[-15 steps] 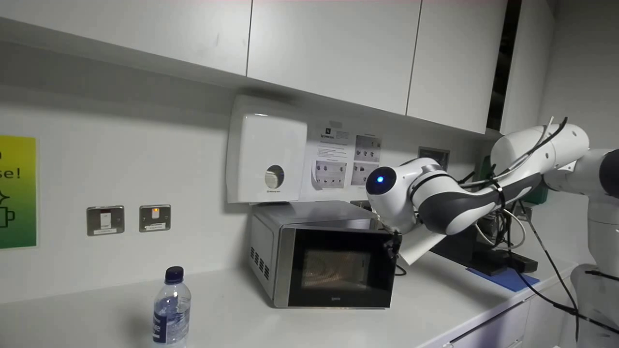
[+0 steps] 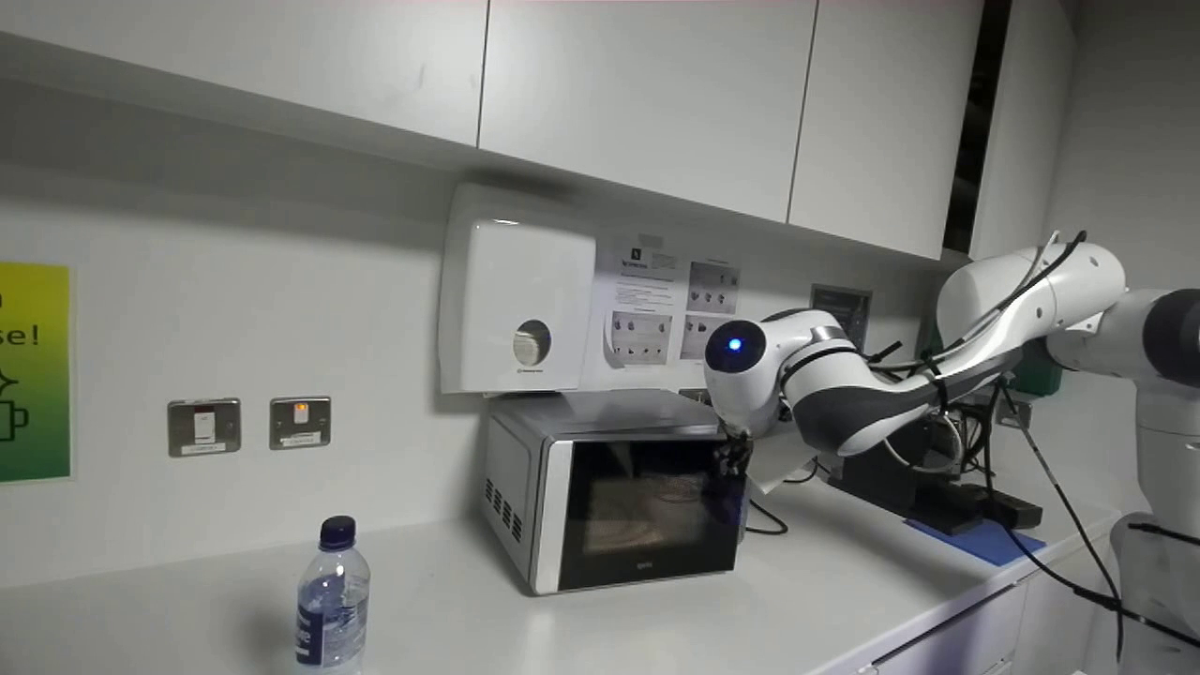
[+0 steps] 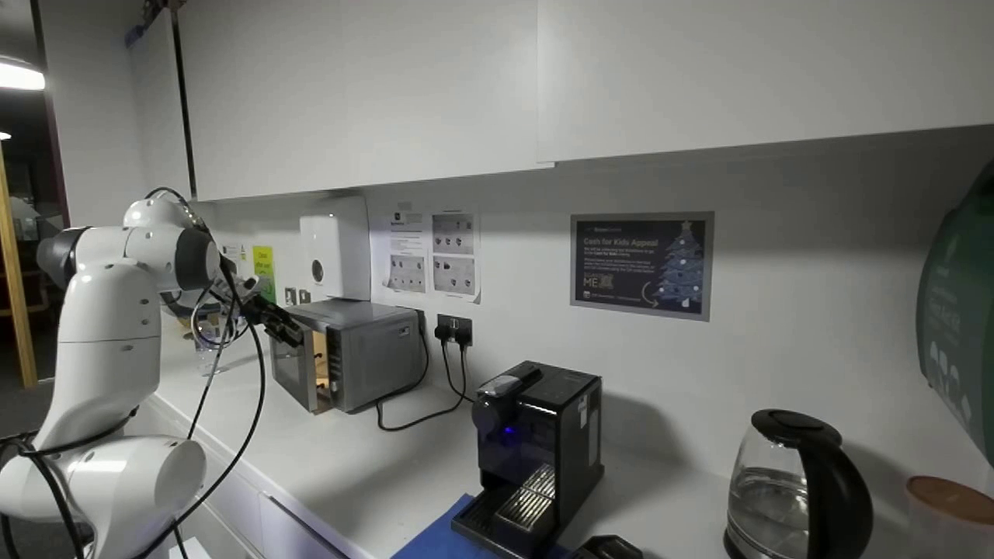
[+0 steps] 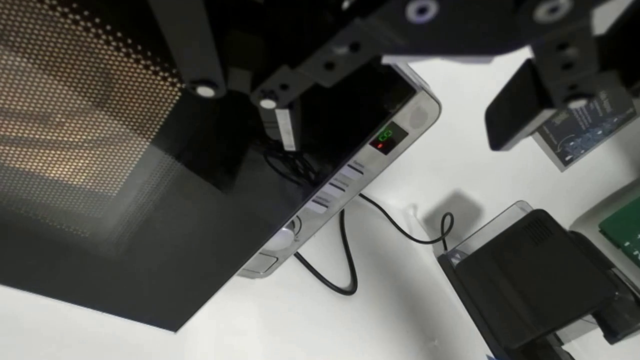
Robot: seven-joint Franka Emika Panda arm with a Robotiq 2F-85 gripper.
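The microwave (image 3: 382, 359) stands on the counter against the wall. Its dark glass door (image 2: 647, 512) is ajar, and a lit strip of the interior shows through the gap in exterior view 2. My gripper is open at the upper part of the door's free edge, with no object held between its fingers. One finger (image 4: 286, 129) overlaps the dark door in the wrist view; the other finger (image 4: 516, 111) stands out to the right over the white background. Whether either touches the door, I cannot tell. The control panel (image 4: 339, 183) shows a lit display.
A water bottle (image 2: 333, 602) stands left of the microwave. On the other side are a black coffee machine (image 3: 550, 438) and a glass kettle (image 3: 783, 484). A paper towel dispenser (image 2: 519, 298) hangs above the microwave. Counter space in front of the microwave is clear.
The arm and gripper have shifted left in exterior view 1, toward the microwave. The door's free edge has swung inward, so the door stands less far open than before.
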